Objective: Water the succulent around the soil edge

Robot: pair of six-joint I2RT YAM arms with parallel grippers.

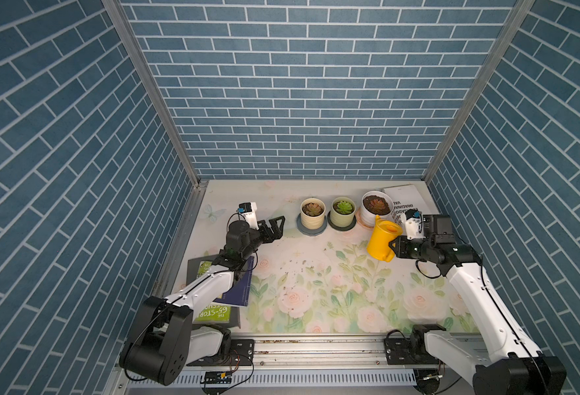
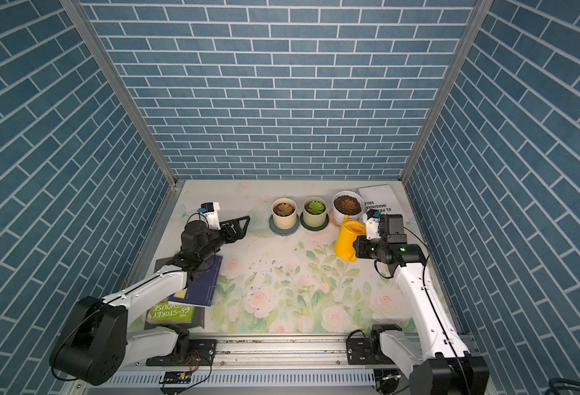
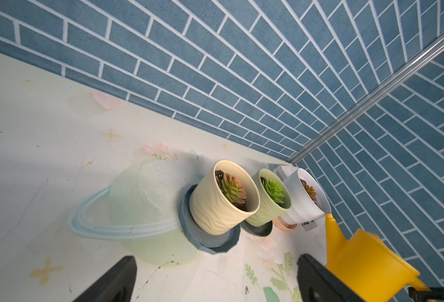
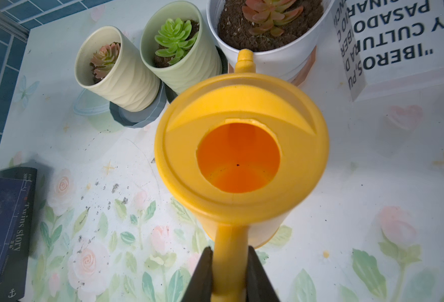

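Note:
My right gripper is shut on the handle of a yellow watering can (image 1: pixel 383 241), whose spout (image 4: pixel 245 61) points toward the white pot (image 4: pixel 262 59) at the back right. In that pot a reddish succulent (image 4: pixel 270 14) grows in dark soil. To its left stand a pale green pot (image 2: pixel 314 215) with a bright green succulent (image 4: pixel 175 37) and a cream pot (image 3: pixel 223 203) with a pinkish succulent (image 4: pixel 106 59). No water shows coming from the spout. Over the left side of the table, my left gripper is open and empty, apart from the pots.
A white book or box with black print (image 4: pixel 408 50) lies to the right of the white pot, at the back right. Books (image 2: pixel 194 283) lie beneath the left arm at the front left. The flowered table middle (image 1: pixel 309 283) is clear, with some dark specks.

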